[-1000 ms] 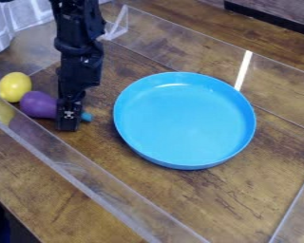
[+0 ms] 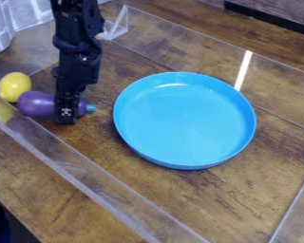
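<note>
My black gripper point(image 2: 68, 106) is lowered to the table at the left, shut on a purple eggplant point(image 2: 39, 104) with a small teal stem end poking out to the right of the fingers. A yellow lemon-like object point(image 2: 15, 85) lies just behind the eggplant at the far left. A blue round plate point(image 2: 182, 120) sits to the right of the gripper, apart from the eggplant.
The wooden table point(image 2: 262, 180) is clear right of and in front of the plate. A clear plastic edge runs diagonally along the lower left, with another yellow patch behind it. A white object stands at the top left corner.
The gripper and eggplant have shifted slightly, and more of the purple body shows right of the fingers. The plate has not moved.
</note>
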